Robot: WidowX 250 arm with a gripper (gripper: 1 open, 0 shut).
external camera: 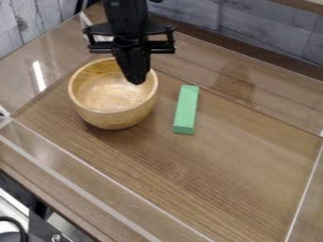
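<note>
A wooden bowl (108,111) sits on the left half of the wooden tabletop. My black gripper (132,71) hangs over the bowl's back right part, pointing down; whether anything is between its fingers is too small to tell. A flat green bar (187,109) lies just right of the bowl.
The right and front of the table (214,189) are clear wood. A marbled wall (252,33) runs along the back. Cables show at the lower left, off the table's edge.
</note>
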